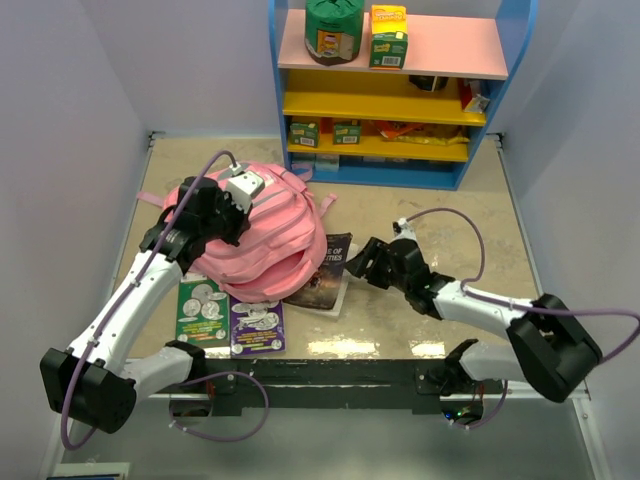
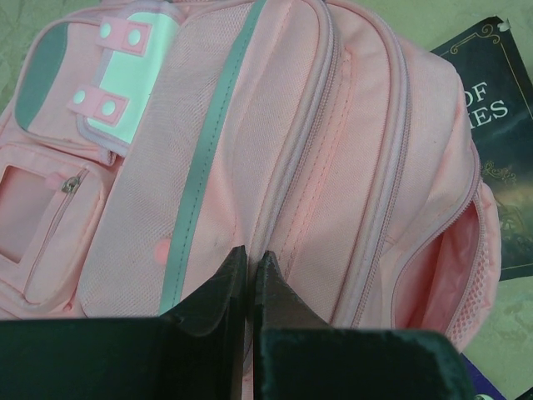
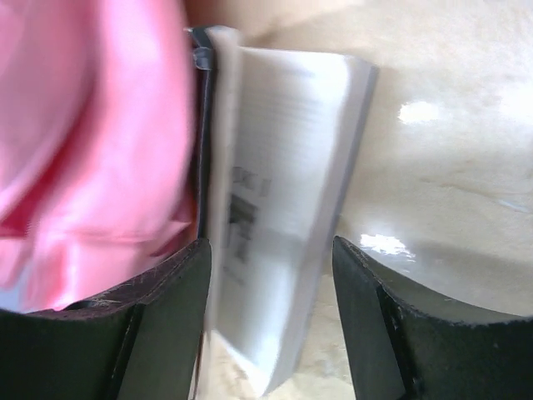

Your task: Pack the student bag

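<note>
The pink backpack lies on the left of the table, a front pocket gaping. My left gripper is shut on a fold of its fabric along a zipper seam. Right of the bag is a black book, its upper edge close to the bag. Its dark cover is lifted on the bag side, and a pale page shows beside it. My right gripper stands part open around the book, one finger by the lifted cover and the other past the right edge. Whether either finger touches it, I cannot tell.
A green book and a purple book lie at the front, below the bag. A shelf unit with boxes stands at the back. Bare table surrounds the right arm.
</note>
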